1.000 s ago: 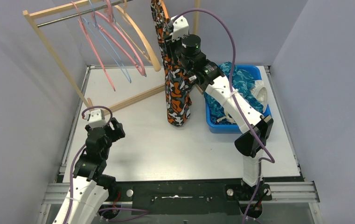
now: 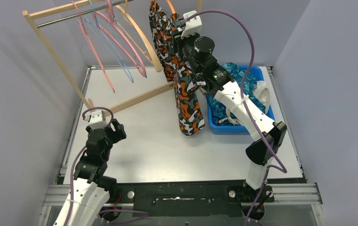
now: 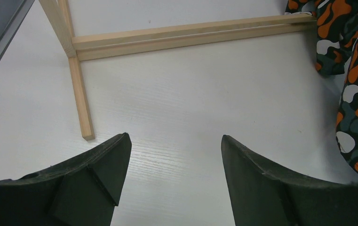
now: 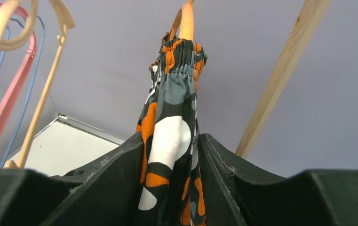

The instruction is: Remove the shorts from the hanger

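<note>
Camouflage shorts (image 2: 188,106) in orange, black, grey and white hang from an orange hanger (image 4: 186,21), whose upper part shows above the gathered waistband in the right wrist view. My right gripper is shut on the shorts below the waistband, with bunched cloth filling the space between its fingers. In the top view the lower cloth is drawn toward the right arm. My left gripper stands open and empty over the front left of the table, well apart from the shorts, which show at the right edge of its view.
Several empty hangers, pink (image 2: 125,40), blue and wooden, hang on the rail left of the shorts. The rack's wooden base bar (image 2: 139,98) crosses the table behind. A blue bin (image 2: 231,131) with cloth stands at the right. The table's front middle is clear.
My right gripper has moved rightward, and the shorts' lower part has swung right and forward with it; the two legs now look more spread. The left arm stays still.
</note>
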